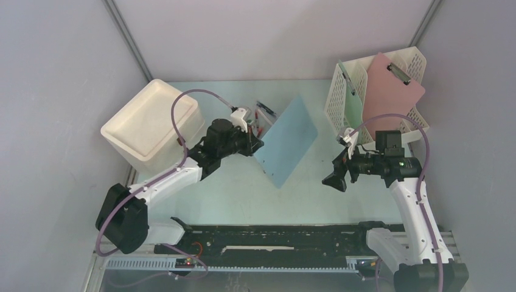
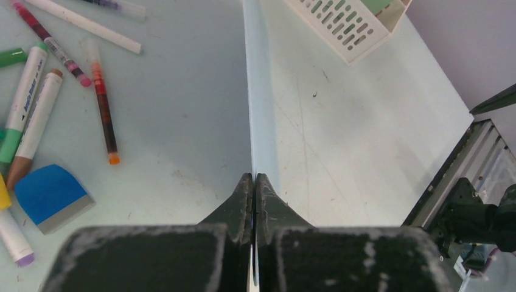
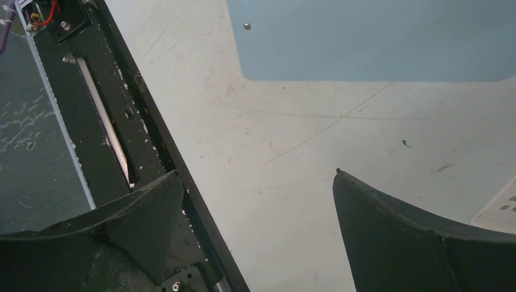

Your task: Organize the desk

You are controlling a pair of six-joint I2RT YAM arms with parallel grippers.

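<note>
A thin light-blue board (image 1: 286, 141) is held by its edge in my left gripper, shut on it; in the left wrist view it stands edge-on. Markers (image 2: 30, 100) and a blue scraper-like piece (image 2: 52, 198) lie on the desk beside it, partly hidden from above. My right gripper (image 1: 339, 170) stands open over the right side of the desk, with the board (image 3: 371, 42) beyond its empty fingers.
A white file holder (image 1: 334, 100) with pink and green clipboards stands at the back right. An empty white bin (image 1: 149, 118) is at the left. The front middle of the desk (image 1: 255, 207) is clear.
</note>
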